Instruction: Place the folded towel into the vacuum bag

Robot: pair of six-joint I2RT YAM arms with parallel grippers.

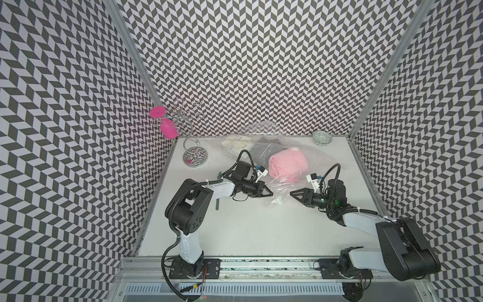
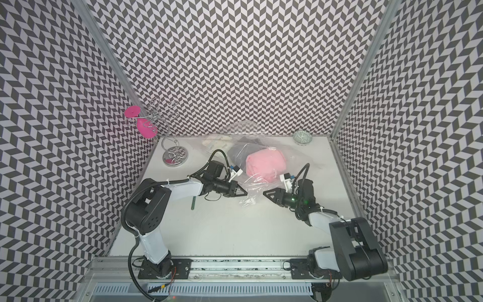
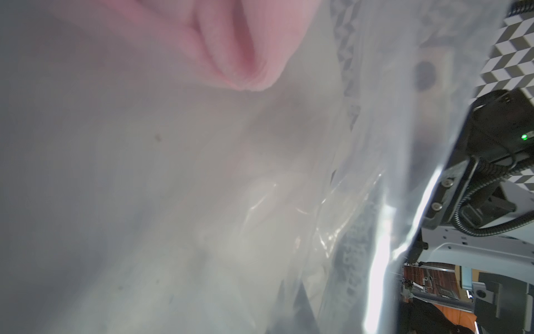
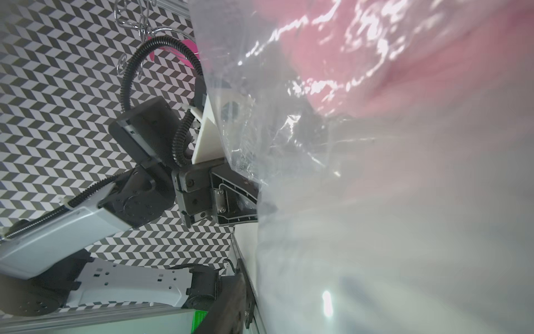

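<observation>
The pink folded towel [image 1: 287, 163] lies within the clear plastic bag [image 1: 322, 158] at the back middle, with grey and cream cloth behind it. My left gripper [image 1: 268, 193] is shut at the bag's near, crumpled end; whether film is between its fingers cannot be told. My right gripper [image 1: 294, 195] faces it from the right, beside the bag, looking only faintly open. In the left wrist view, towel folds [image 3: 261, 50] show near plastic film. The right wrist view is mostly filled by film over pink cloth.
A metal stand with pink parts [image 1: 168, 128] is at back left, a patterned bowl [image 1: 322, 138] at back right. A thin green stick [image 1: 217, 203] lies by the left arm. The front of the table is clear.
</observation>
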